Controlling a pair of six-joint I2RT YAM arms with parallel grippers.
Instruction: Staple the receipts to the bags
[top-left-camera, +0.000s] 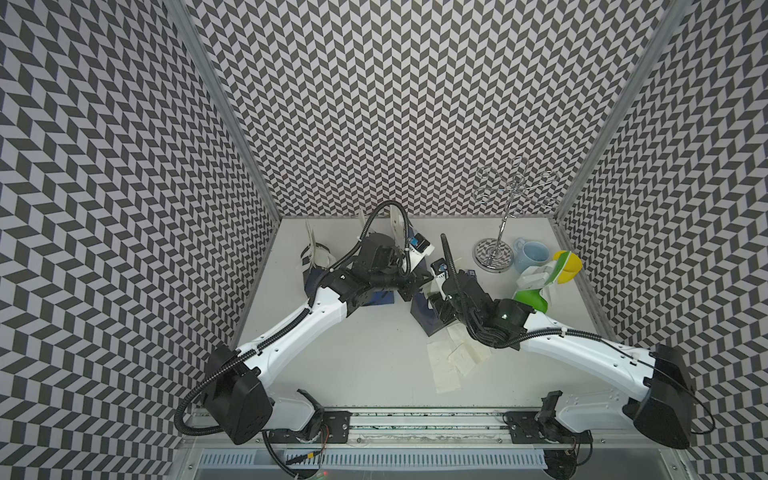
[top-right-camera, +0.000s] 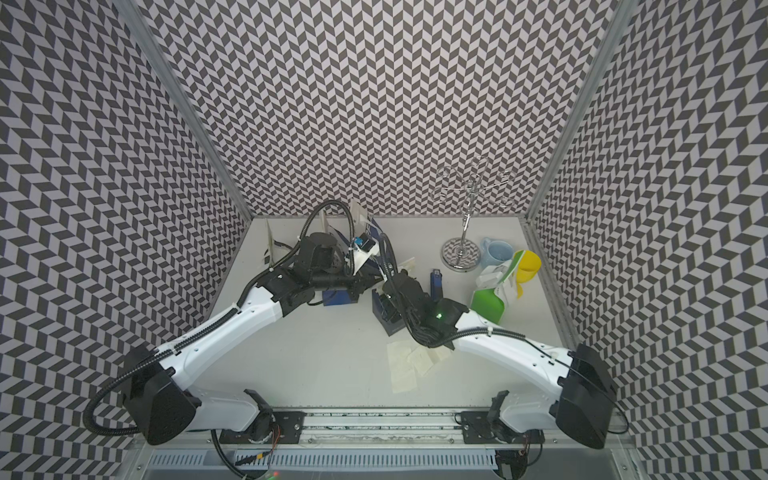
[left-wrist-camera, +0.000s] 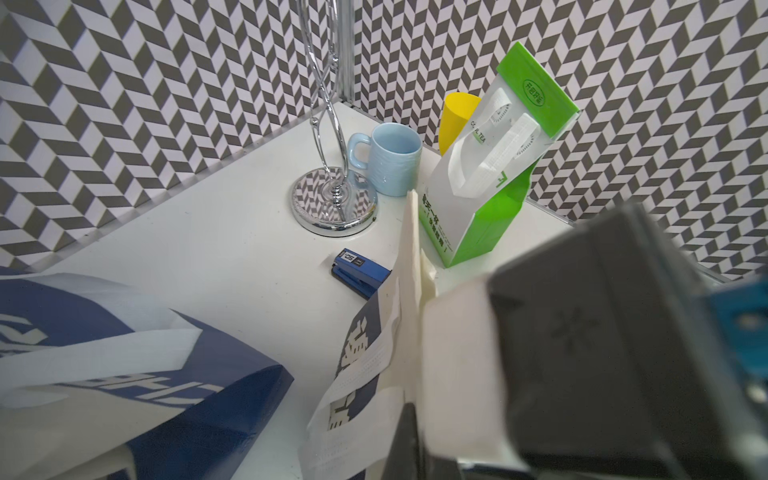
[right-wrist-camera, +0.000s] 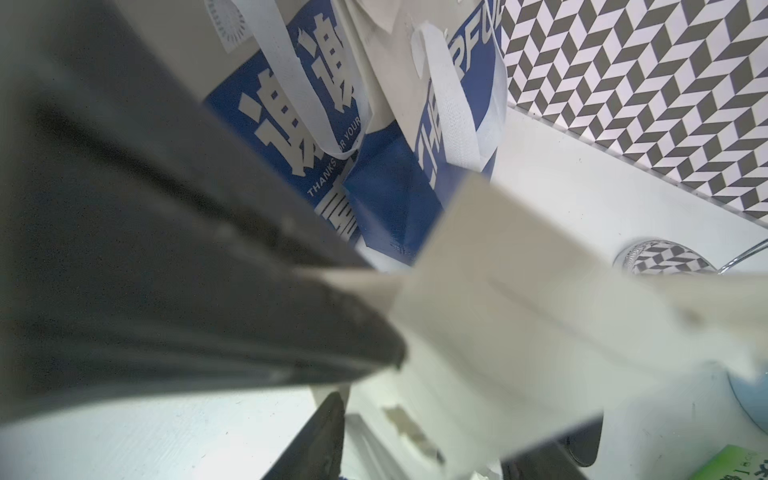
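Observation:
A blue-and-cream bag (left-wrist-camera: 360, 376) stands on the table between my two arms, its rim upright in the left wrist view. My left gripper is shut on that rim, low in the same view. In the right wrist view my right gripper is part open, its dark fingers (right-wrist-camera: 320, 444) spread around a blurred cream edge; exact contact is hidden. The blue stapler (top-right-camera: 436, 284) lies on the table right of the bag, partly behind it in the left wrist view. Cream receipts (top-left-camera: 456, 360) lie flat in front of the bag.
More blue-and-cream bags (right-wrist-camera: 400, 184) stand at the back left. To the right are a chrome rack (top-left-camera: 493, 254), a light blue mug (top-left-camera: 529, 254), a green-and-white package (left-wrist-camera: 488, 176) and a yellow cup (top-left-camera: 568, 268). The front left table is bare.

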